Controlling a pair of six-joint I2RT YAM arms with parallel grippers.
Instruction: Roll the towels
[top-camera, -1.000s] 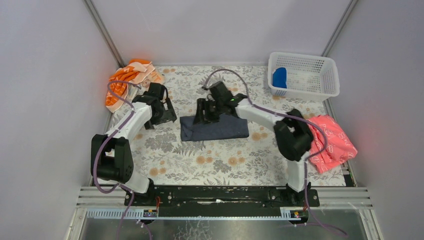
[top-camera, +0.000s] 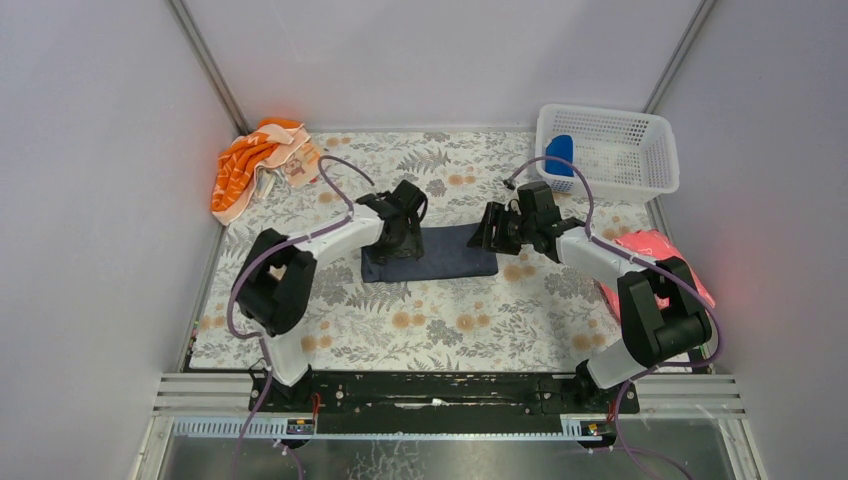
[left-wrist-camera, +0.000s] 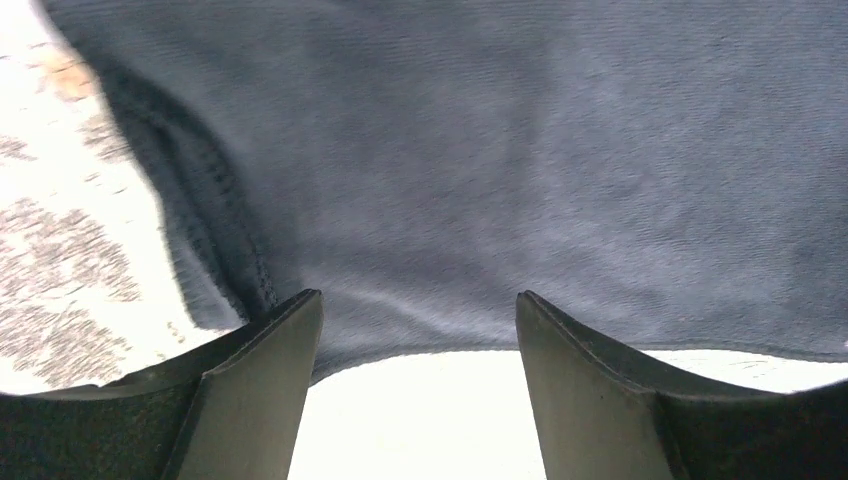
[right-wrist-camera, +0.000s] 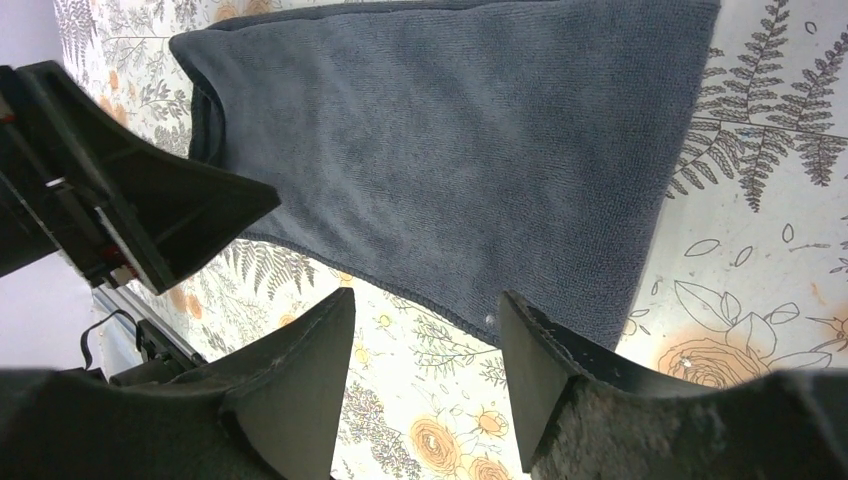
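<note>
A dark grey towel (top-camera: 450, 258) lies spread as a long folded rectangle in mid-table, its left end creased over in a narrow strip, seen as a raised seam (left-wrist-camera: 205, 190) in the left wrist view. My left gripper (top-camera: 405, 240) is over the towel's left part; in the left wrist view its fingers (left-wrist-camera: 250, 390) are parted, low at the towel's near edge. My right gripper (top-camera: 485, 230) hovers open over the towel's right end; its fingertips (right-wrist-camera: 330, 310) show apart, nothing between them. The left gripper's black body (right-wrist-camera: 150, 210) also shows in the right wrist view.
An orange towel (top-camera: 245, 165) lies heaped at the back left. A white basket (top-camera: 620, 150) holding a blue item stands back right. A pink towel (top-camera: 690, 285) lies at the right edge, partly behind the right arm. Table surface in front of the grey towel is clear.
My left gripper has moved right, from beside the towel to over its left part. My right gripper has moved right, from the towel's left part to its right end.
</note>
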